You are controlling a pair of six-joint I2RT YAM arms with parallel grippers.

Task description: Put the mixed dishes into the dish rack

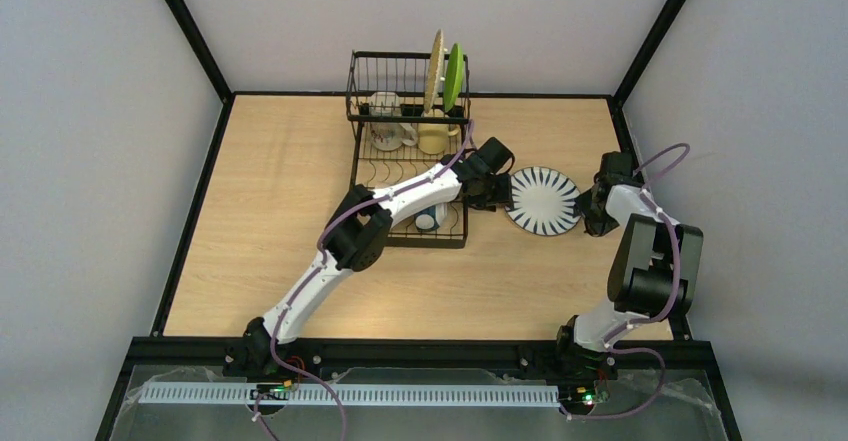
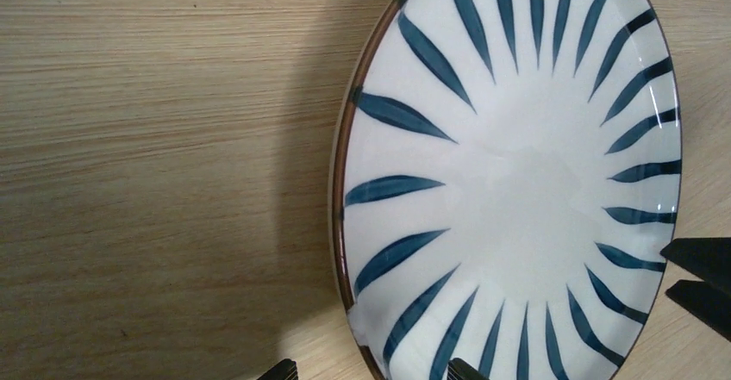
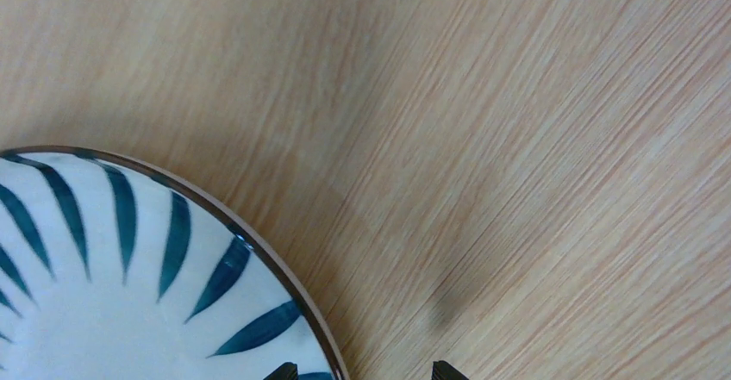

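Note:
A round white plate (image 1: 543, 201) with blue-green strokes and a brown rim rests on the table right of the black dish rack (image 1: 408, 119). At its left edge is my left gripper (image 1: 509, 193); the left wrist view has the plate's rim passing between its open fingers. On the opposite side my right gripper (image 1: 580, 207) is open too, and in the right wrist view the plate (image 3: 103, 328) reaches in between its fingers. Neither gripper is closed on the rim. The right gripper's dark tips also show in the left wrist view.
On the rack's upper tier stand a beige plate (image 1: 435, 71) and a green plate (image 1: 453, 79). Below are a white mug (image 1: 384, 137), a yellow mug (image 1: 432, 141) and a blue-and-white cup (image 1: 427, 220), partly behind the left arm. Bare table surrounds the plate in front and behind.

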